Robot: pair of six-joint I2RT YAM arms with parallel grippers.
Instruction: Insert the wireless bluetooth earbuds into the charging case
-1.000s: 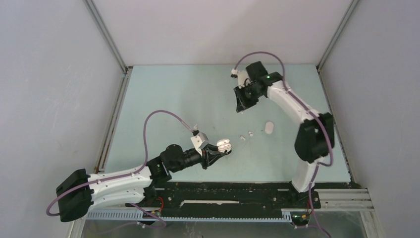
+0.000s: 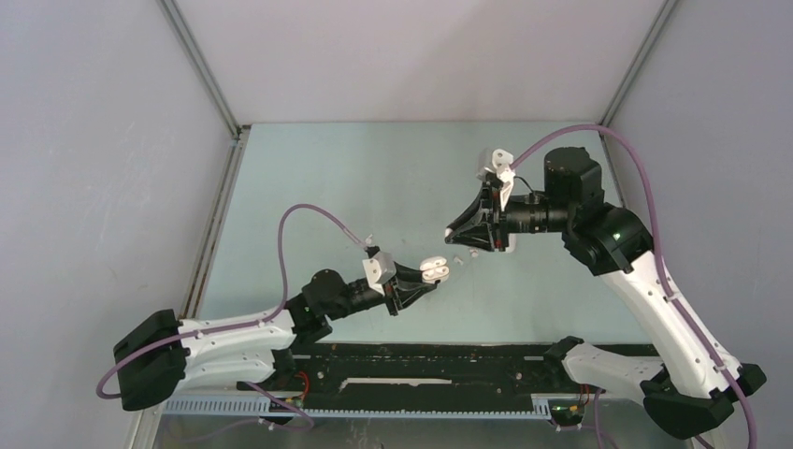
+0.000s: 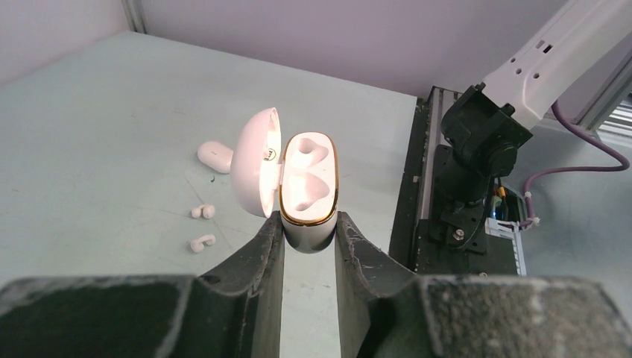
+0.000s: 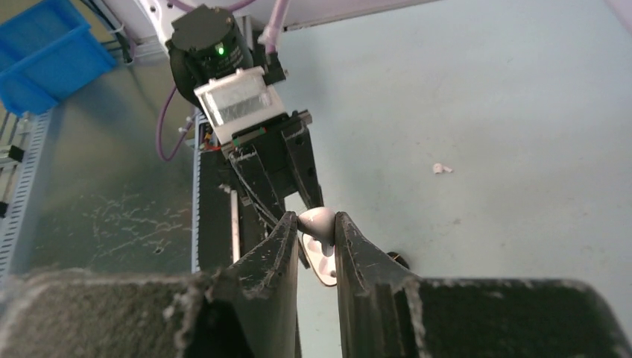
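An open white charging case with a gold rim (image 3: 309, 186) is held upright in my left gripper (image 2: 428, 285), its lid hinged back and both cavities visible. My right gripper (image 2: 451, 234) is shut on a white earbud (image 4: 317, 222), above and to the upper right of the case in the top view; in the right wrist view the case (image 4: 326, 265) shows behind that earbud. In the left wrist view two small white earbud-like pieces (image 3: 203, 211) lie on the table, one nearer than the other, beside a faint line.
A closed white pill-shaped case (image 3: 215, 155) lies on the table (image 2: 355, 178), partly under the right arm in the top view. The table's left and far parts are mostly clear. Walls enclose the sides and back; a dark rail (image 2: 421, 374) runs along the front edge.
The right arm has swung toward the front right, bringing its gripper down the top view toward the case. My left gripper has shifted slightly right with the case.
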